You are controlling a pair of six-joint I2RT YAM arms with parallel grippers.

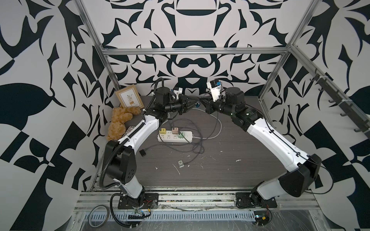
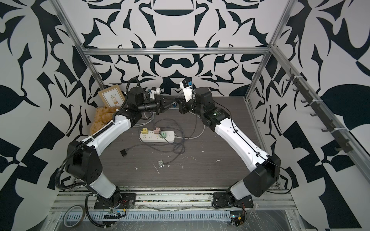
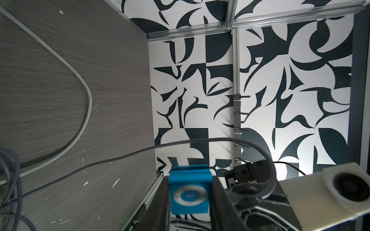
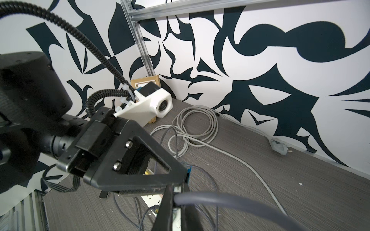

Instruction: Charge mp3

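The small blue mp3 player (image 3: 190,194), with a round white control ring on its face, is held in my left gripper, which is shut on it. Across from it, my right gripper is shut on the end of a grey cable (image 4: 219,199); the plug itself is hidden between the fingers. In the left wrist view this cable (image 3: 208,139) arcs over into the right gripper. Both grippers meet closely above the back of the table. Whether the plug touches the player cannot be seen.
A white power strip (image 1: 165,137) with yellow, pink and green plugs lies on the table below. Loose grey cables tangle around it. A teddy bear (image 1: 116,125) and picture frame (image 1: 129,96) stand at the left. The right side of the table is clear.
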